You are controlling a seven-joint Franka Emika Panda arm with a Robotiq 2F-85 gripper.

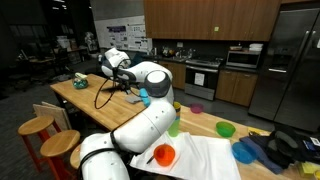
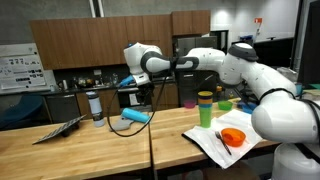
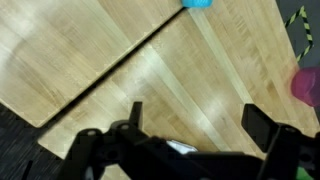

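Observation:
My gripper stands open above the wooden table, nothing between its fingers. Below it the wrist view shows bare wood crossed by a dark seam, with part of a blue object [image 3: 197, 3] at the top edge and a pink item [image 3: 306, 86] at the right. A small white thing [image 3: 182, 147] is partly hidden by the gripper. Back near the robot, an orange bowl [image 2: 232, 136] rests on a white cloth [image 2: 212, 148], beside a green cup [image 2: 205, 116]. A blue item [image 2: 135, 115] lies farther along the table.
A green bowl [image 1: 225, 129], a blue bowl [image 1: 244, 153] and dark, soft-looking items [image 1: 292, 146] occupy the table's right side. Wooden stools [image 1: 37, 125] stand along the left edge. Much of the table's far left [image 2: 60, 148] is bare.

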